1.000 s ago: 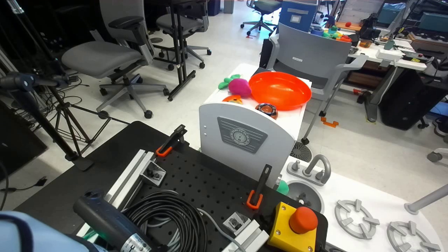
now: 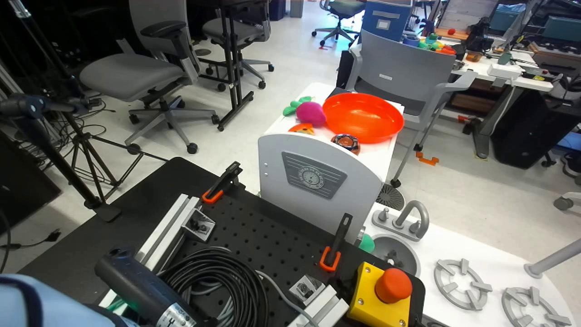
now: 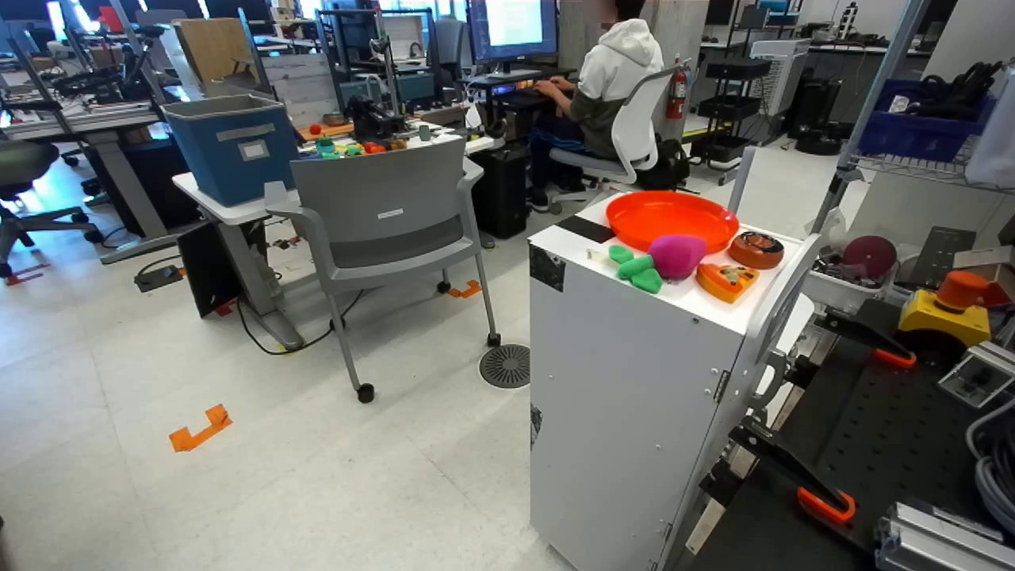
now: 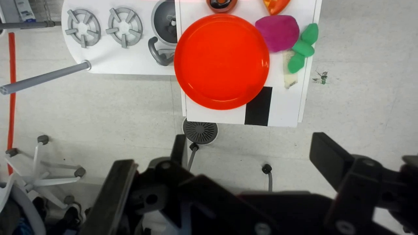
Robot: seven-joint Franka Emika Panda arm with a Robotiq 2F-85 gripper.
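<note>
In the wrist view my gripper is open, its two dark fingers wide apart with only floor visible between them. Beyond the fingertips is a white cabinet top [image 4: 288,111] with a round red-orange plate [image 4: 221,62], which looks empty. A plush beet lies at the plate's right edge, its body [image 4: 278,33] purple and its leaves [image 4: 303,49] green. Partly cut off at the top edge are a brown doughnut toy [image 4: 221,4] and an orange wedge-shaped toy [image 4: 276,6]. Neither exterior view shows the gripper.
A toy sink [image 2: 389,253] with a faucet and stove burners adjoins the cabinet. Its grey upright panel [image 2: 305,174] rises between the toys and the black pegboard table [image 2: 245,218]. A grey chair [image 3: 390,209] stands behind. A yellow box with a red button [image 2: 381,294] sits near the table edge.
</note>
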